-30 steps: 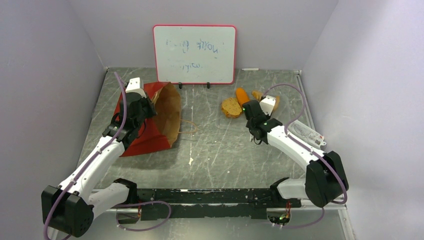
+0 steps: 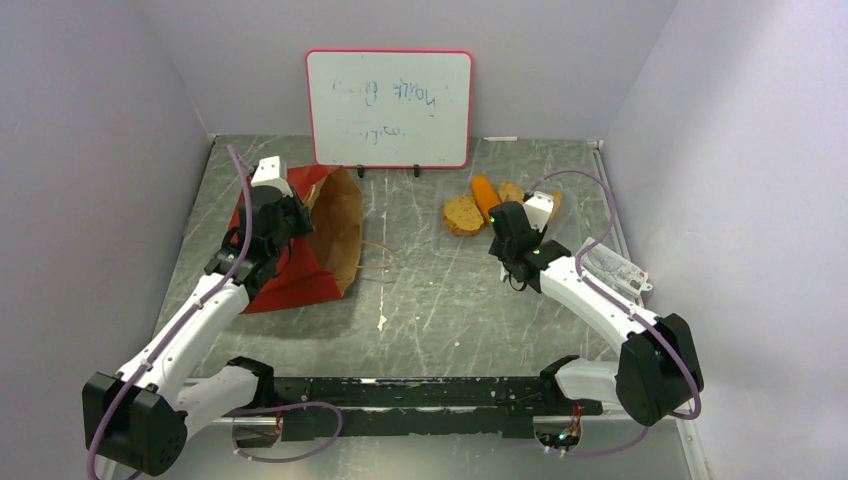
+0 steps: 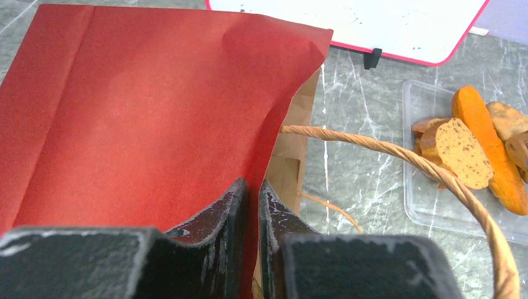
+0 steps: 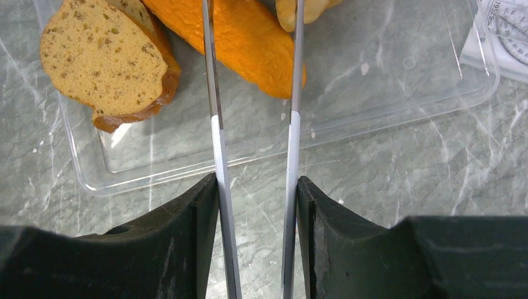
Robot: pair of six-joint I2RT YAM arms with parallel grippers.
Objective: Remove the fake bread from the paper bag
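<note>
The red paper bag (image 2: 290, 287) lies on its side at the left of the table, its brown mouth facing right. My left gripper is shut on the bag's edge. At the right, a clear tray (image 3: 406, 180) holds the fake bread: a speckled slice (image 4: 106, 62), an orange loaf (image 4: 255, 47) and paler pieces (image 3: 507, 118). In the right wrist view, my right gripper has long metal tweezers (image 4: 219, 140) between its partly spread fingers, one against each leg. The tweezers' legs stand apart over the orange loaf; their tips are out of frame.
A whiteboard (image 2: 390, 110) stands at the back. A white power strip (image 2: 614, 267) lies along the right edge, beside the tray. A twisted paper handle (image 3: 373, 144) loops out from the bag. The table (image 2: 420, 310) is clear in the middle and front.
My right arm has shifted slightly to the right over the last second. A pale bread piece in the tray has moved a little to the left. The left arm and bag look still.
</note>
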